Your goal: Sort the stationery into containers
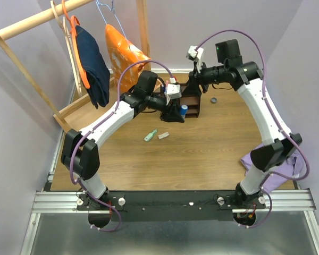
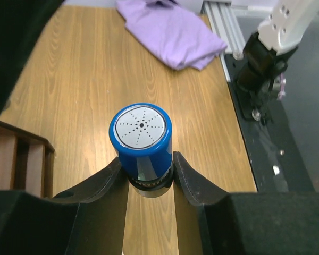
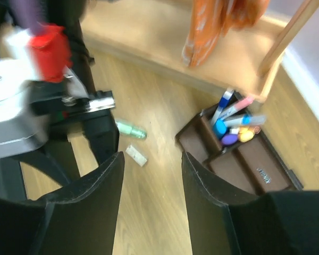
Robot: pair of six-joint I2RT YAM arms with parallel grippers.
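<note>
My left gripper is shut on a blue-capped cylinder (image 2: 142, 133) with a perforated grey top. My right gripper hangs above and beside the left one at the back, its fingers apart and nothing seen between them. The dark brown organizer (image 3: 199, 143) holds several pens and colored items in its back compartment; others look empty. A green bottle-like item (image 3: 130, 129) and a small white bar (image 3: 136, 155) lie on the table in front of it.
A wooden rack (image 1: 37, 16) with hanging clothes fills the back left. A purple cloth (image 2: 170, 37) lies at the front right. A small grey round item (image 1: 213, 100) is right of the organizer. The middle of the table (image 1: 191, 159) is mostly clear.
</note>
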